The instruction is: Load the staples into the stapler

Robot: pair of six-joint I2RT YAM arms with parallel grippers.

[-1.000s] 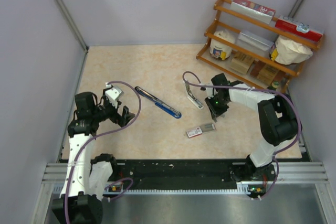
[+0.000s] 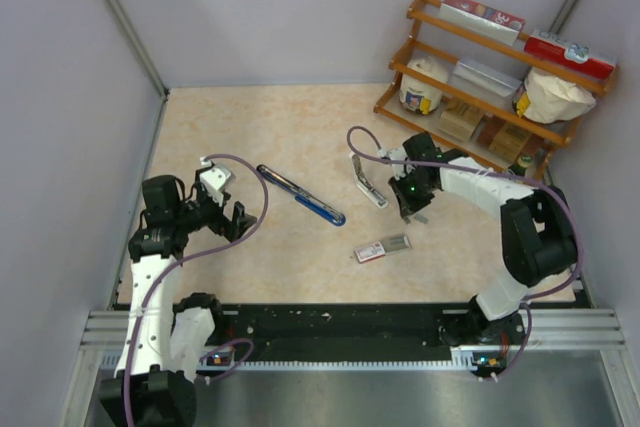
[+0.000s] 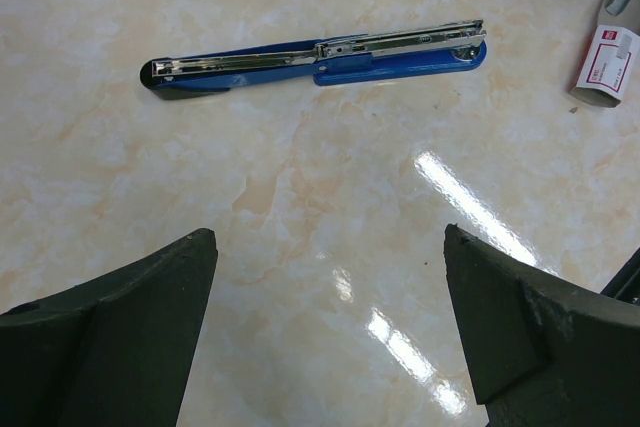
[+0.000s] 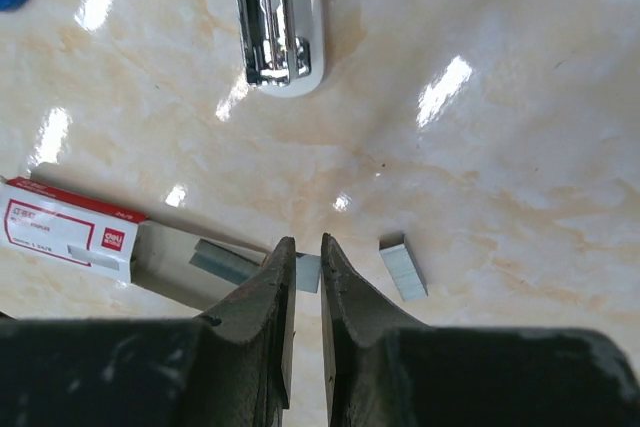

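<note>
The small white-and-silver stapler (image 2: 370, 183) lies opened out on the table, its metal channel (image 4: 268, 22) showing in the right wrist view. My right gripper is shut on a small grey staple piece (image 4: 308, 273) beside the open staple box (image 4: 85, 230). Another grey strip (image 4: 224, 262) shows at the box's open end. To the right of the fingers a short block of staples (image 4: 404, 268) rests on the table. My left gripper stands open and empty at the left of the table, apart from everything.
A long blue stapler (image 2: 300, 195) lies at mid-table, between the left gripper and the white stapler. At the back right, a wooden shelf (image 2: 490, 97) carries boxes and tubs. The table's front left and back left are clear.
The right gripper has shifted slightly back from the staple box, and its arm a little to the right. A loose staple block now shows beside it. The left arm has stayed still.
</note>
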